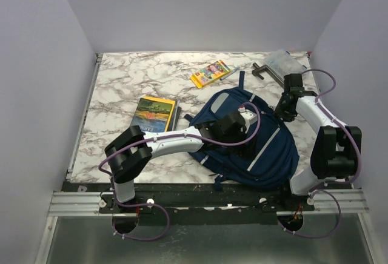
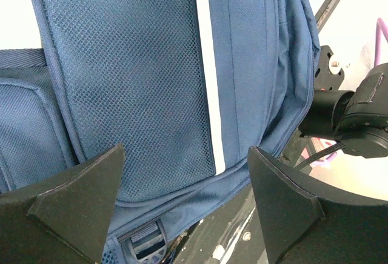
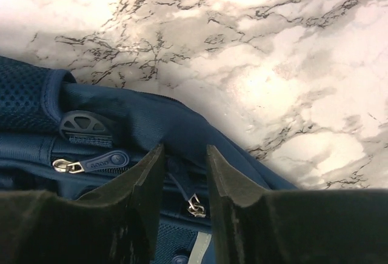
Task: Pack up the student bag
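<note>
The navy backpack (image 1: pixel 260 161) lies flat on the marble table, its fabric and white strip filling the left wrist view (image 2: pixel 139 70). My left gripper hangs open over it, nothing seen between its fingers. My right gripper is part open at the backpack's right edge, fingertips beside a dark zipper pull (image 3: pixel 188 191) with a silver slider; whether it touches the pull is unclear. Another zipper pull (image 3: pixel 103 162) lies to the left.
Books (image 1: pixel 151 115) lie at the left, a yellow pack (image 1: pixel 209 72) and pen at the back. A clear case (image 1: pixel 280 61) and a dark bar-shaped object stand at the back right. The back left table area is clear.
</note>
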